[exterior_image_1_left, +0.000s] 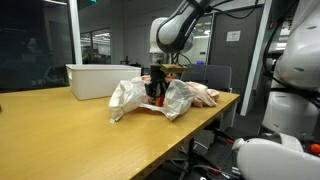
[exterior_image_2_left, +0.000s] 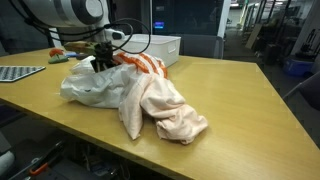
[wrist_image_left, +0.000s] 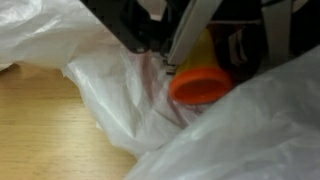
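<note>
A crumpled white plastic bag (exterior_image_1_left: 128, 97) lies open on the wooden table. My gripper (exterior_image_1_left: 157, 86) points down into its mouth. In the wrist view a yellow container with an orange end (wrist_image_left: 200, 86) sits at the fingers, bag film around it; my gripper looks shut on it, though the contact is partly hidden. A patch of orange-red (exterior_image_1_left: 158, 101) shows below the fingers in exterior view 1. From the other side, the bag (exterior_image_2_left: 100, 87) hides the fingertips and the container.
A pale pink cloth (exterior_image_2_left: 168, 108) is heaped beside the bag, with orange-and-white stripes at its upper end. A white box (exterior_image_1_left: 98, 82) stands at the table's back. Much of the wooden table (exterior_image_1_left: 60, 130) is bare.
</note>
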